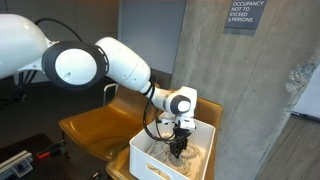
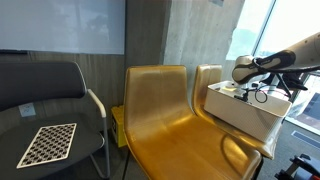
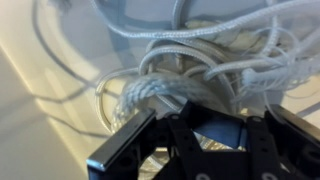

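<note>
Inside the white box (image 1: 158,170), my gripper (image 1: 178,152) hangs low, pointing down among the coiled rope (image 1: 195,158). Pale braided cords (image 3: 170,50) cross most of the wrist view in tangled loops, and a thicker twisted white strand (image 3: 165,88) passes just ahead of the fingers. At the bottom of that view my black gripper appears shut. A dark blue patch lies at its fingertips, too blurred to identify. Whether a thin cord is caught between the fingers does not show.
The box's pale inner wall (image 3: 30,120) runs close along the left of the wrist view. Beside the box stand tan chairs (image 2: 160,100). A concrete wall (image 1: 250,90) rises behind.
</note>
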